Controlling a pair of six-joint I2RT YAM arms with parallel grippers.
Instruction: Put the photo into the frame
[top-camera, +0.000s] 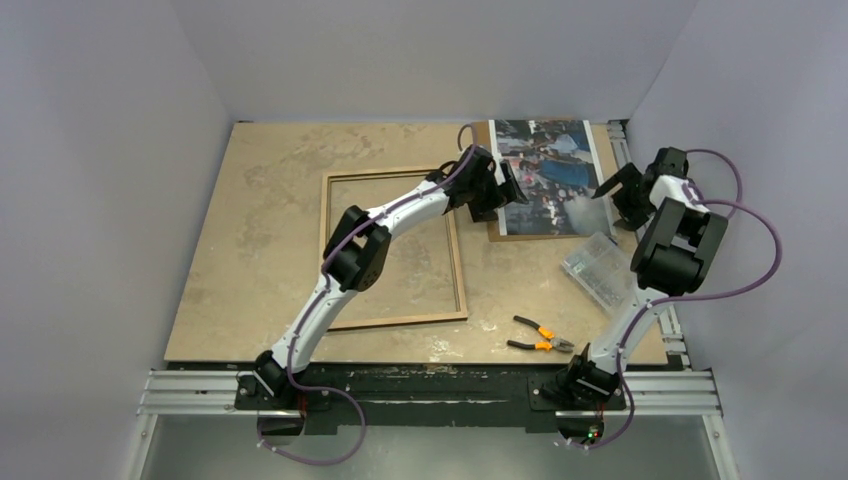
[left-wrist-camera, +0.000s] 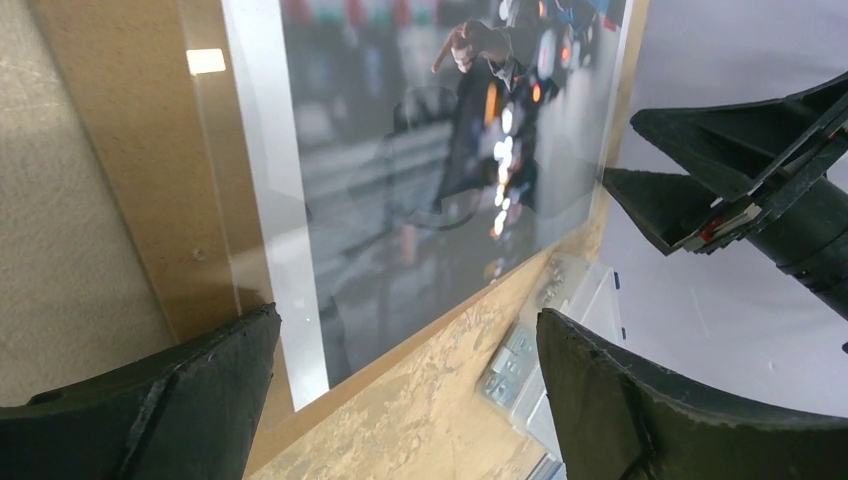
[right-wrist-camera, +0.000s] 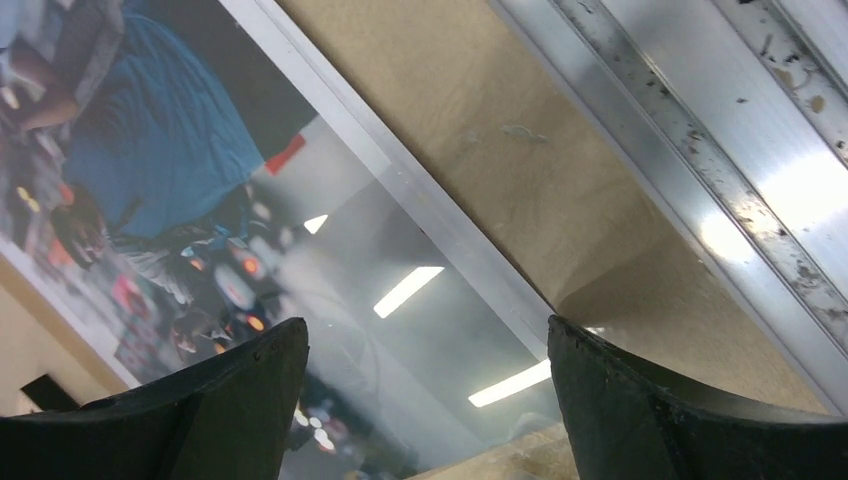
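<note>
The printed photo (top-camera: 545, 170) lies on a brown board (top-camera: 530, 235) at the back right, seemingly under a clear sheet. At its left edge my left gripper (top-camera: 497, 190) is open; in the left wrist view its fingertips straddle the photo's white border (left-wrist-camera: 296, 360). At the right edge my right gripper (top-camera: 610, 190) is open, one fingertip by the white border (right-wrist-camera: 470, 250) in the right wrist view. An empty wooden frame (top-camera: 456, 280) lies left of the photo, partly covered by my left arm.
A clear plastic box (top-camera: 595, 270) sits below the photo, and pliers (top-camera: 540, 343) lie near the front edge. A metal rail (right-wrist-camera: 700, 180) runs along the right side. The table's left part is clear.
</note>
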